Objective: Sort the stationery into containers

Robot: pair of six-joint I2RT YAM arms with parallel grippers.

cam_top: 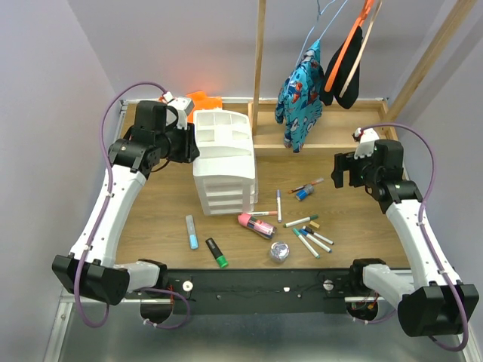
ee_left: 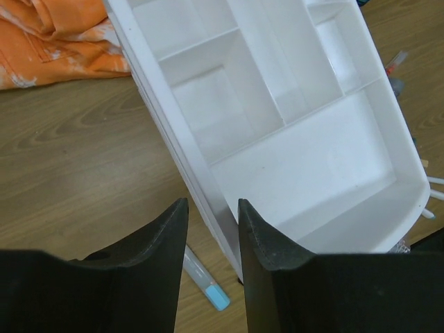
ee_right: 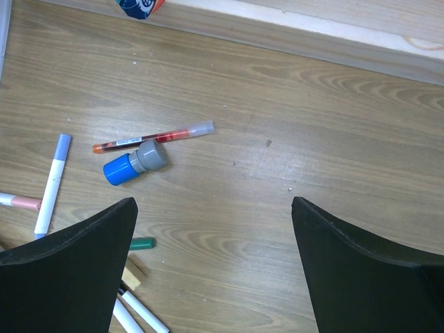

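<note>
A white organizer (cam_top: 224,167) with compartments on top and drawers in front stands left of centre on the table. At its left rim is my left gripper, fingers apart, with the rim's edge running into the gap; whether it touches them I cannot tell. Several markers (cam_top: 307,243) lie right of the organizer, a pink pencil case or bottle (cam_top: 257,225) before it. A green-capped black marker (cam_top: 216,253) and a light-blue tube (cam_top: 192,231) lie at the front left. My right gripper hangs open above bare table, near a blue-grey bottle (ee_right: 135,163) and a red pen (ee_right: 154,138).
Orange cloth (cam_top: 204,102) lies behind the organizer. A wooden shelf frame (cam_top: 324,137) borders the back, with a blue patterned bag (cam_top: 302,94) and a black cap (cam_top: 343,68) hanging over it. A round clear jar (cam_top: 279,252) stands near the front edge. The table's right side is clear.
</note>
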